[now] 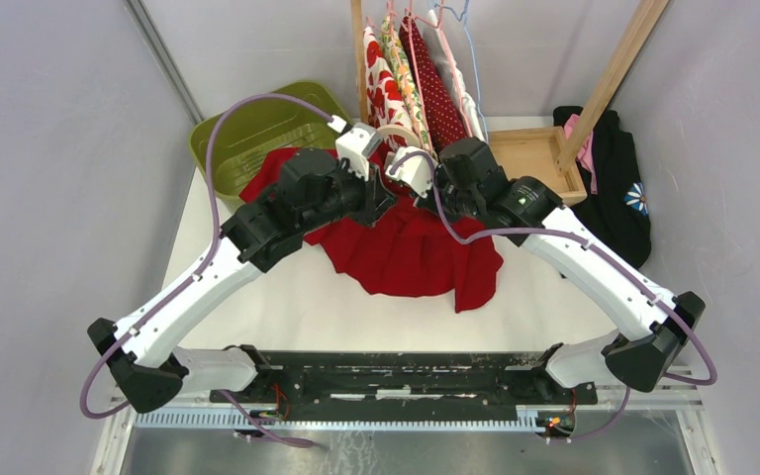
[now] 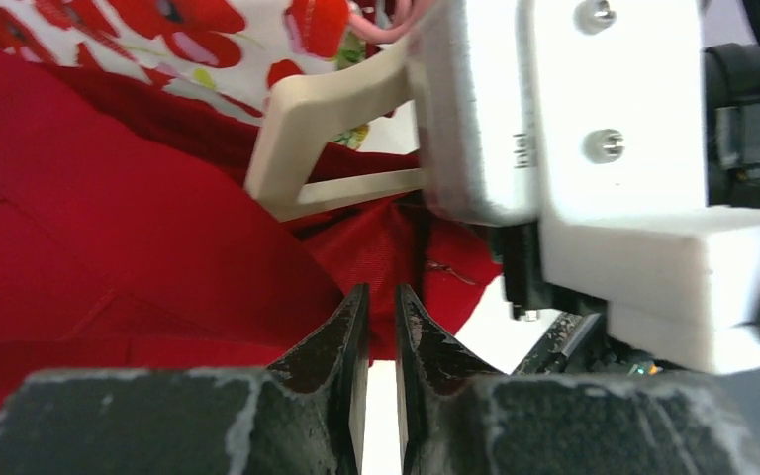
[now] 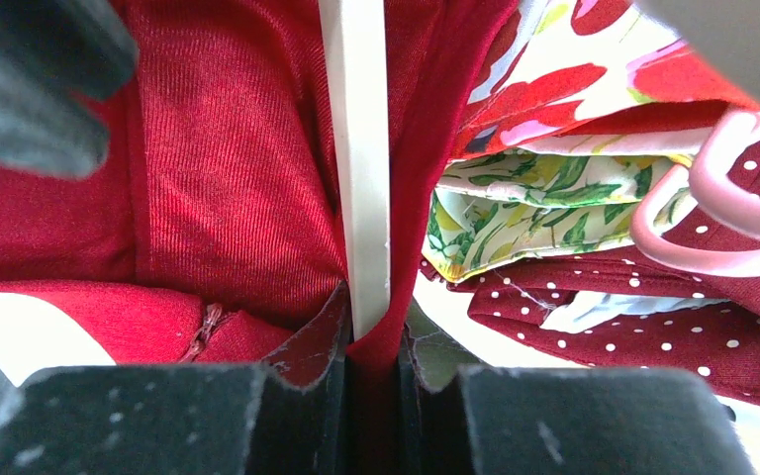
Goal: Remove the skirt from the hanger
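The red skirt lies spread below the hanging clothes in the top view, one part reaching left toward the green bin. A pale hanger runs into the skirt's opening. In the right wrist view its straight bar stands between layers of red cloth. My right gripper is shut on a skirt edge beside the bar's lower end, the fabric bunched between its fingers. Close by, my left gripper is slightly open, with a narrow empty gap through which red cloth and white table show. The hanger's hook is hidden.
Several garments hang behind, among them a red-flowered one and a dotted one. A green bin stands left; a wooden tray and black clothes are right. Both grippers nearly touch. The front table is clear.
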